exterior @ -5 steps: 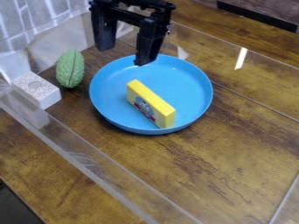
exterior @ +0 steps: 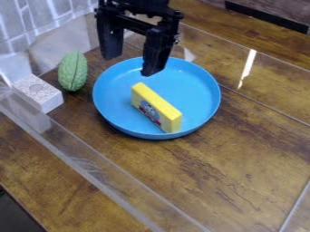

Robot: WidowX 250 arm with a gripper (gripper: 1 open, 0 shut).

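My black gripper (exterior: 133, 47) hangs over the back of a blue plate (exterior: 191, 94), its two fingers spread wide apart with nothing seen between them. A yellow block (exterior: 158, 105) with printed artwork on one side lies in the middle of the plate, below and in front of the gripper, apart from it.
A green leafy object (exterior: 72, 71) lies left of the plate, with a white speckled block (exterior: 38, 93) beside it. Clear plastic edges line the left side. The wooden table (exterior: 230, 181) is bare at right and front.
The gripper has shifted very slightly over the last second. The plate and the objects around it have stayed where they were.
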